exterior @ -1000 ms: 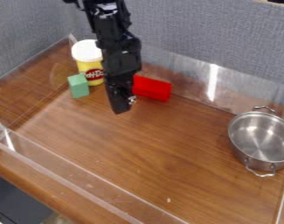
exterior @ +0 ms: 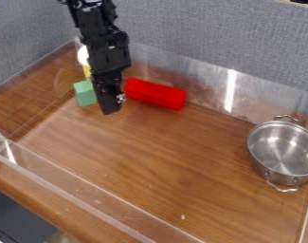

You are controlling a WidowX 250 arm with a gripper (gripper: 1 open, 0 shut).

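The black gripper (exterior: 108, 101) is low over the wooden table (exterior: 143, 171) at the upper left, shut, with nothing visible between its fingers. It is just right of a small green block (exterior: 84, 92) and left of a long red rectangular block lying on its side. A yellow container with a white lid (exterior: 84, 53) stands behind the arm, mostly hidden.
A steel pot (exterior: 281, 152) with two handles sits at the right. Grey walls with a clear panel border the back, and a clear edge runs along the front left. The middle and front of the table are clear.
The gripper has moved left, nearer the green block, and now covers most of the yellow container. The objects appear unmoved.
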